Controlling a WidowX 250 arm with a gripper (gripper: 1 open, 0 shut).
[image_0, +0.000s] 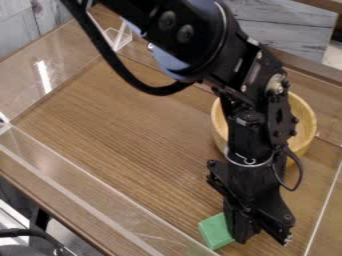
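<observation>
My gripper (241, 205) is low at the lower right of the camera view, over a green block (214, 233) lying flat on the wooden table. The gripper's body hides much of the block, and its tips look close together; whether it touches the block is unclear. Behind the arm, a yellow bowl (301, 120) stands at the right.
The wooden table (107, 130) is clear across its left and middle. Clear plastic edging runs along the left and front edges. A grey marbled board (287, 30) stands at the back, and a dark cable lies at the lower left corner.
</observation>
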